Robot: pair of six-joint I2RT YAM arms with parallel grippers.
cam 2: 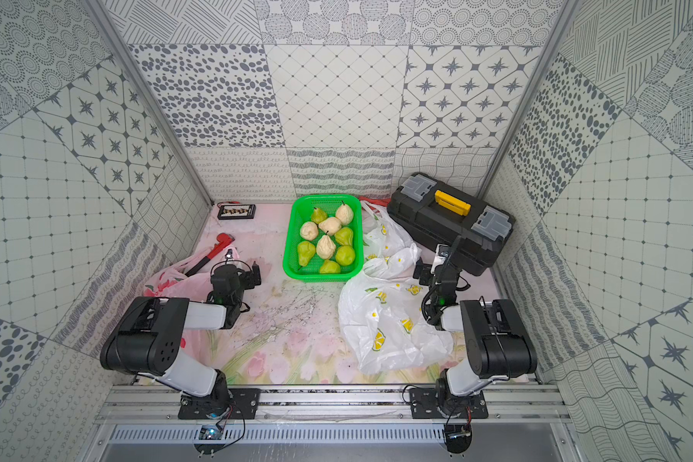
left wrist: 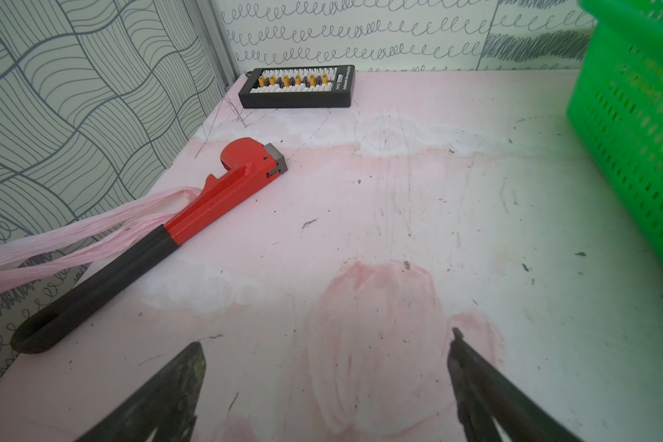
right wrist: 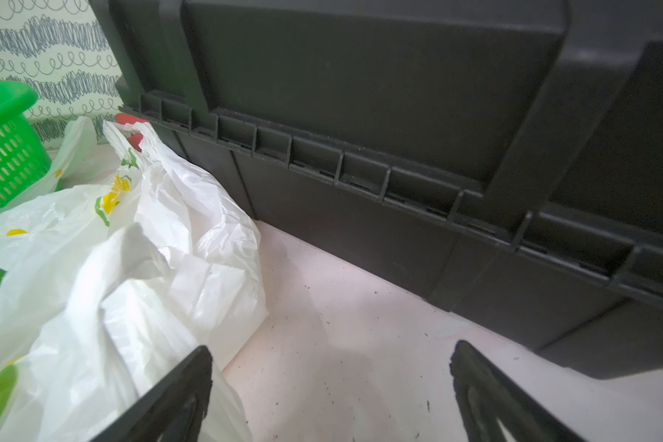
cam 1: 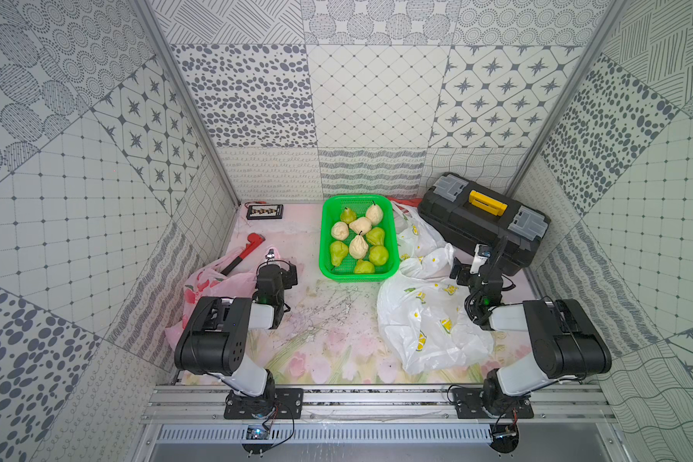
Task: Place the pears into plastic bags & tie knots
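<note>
Several green and pale yellow pears (cam 1: 358,246) lie in the green basket (cam 1: 325,231) at the middle back of the table. White plastic bags with yellow and green prints (cam 1: 408,323) lie crumpled to the basket's right. A pink plastic bag (cam 1: 200,288) lies on the left, partly hidden by the left arm. My left gripper is open over bare table, nothing between its fingers. Also open and empty, my right gripper stands beside the white bag (right wrist: 169,294), whose folds pass close behind its left finger.
A black toolbox (cam 1: 485,215) with a yellow handle fills the back right, close ahead of my right gripper. A red pipe wrench (left wrist: 221,191) and a small black charging board with yellow and white connectors (left wrist: 298,87) lie at the left. The front middle of the table is clear.
</note>
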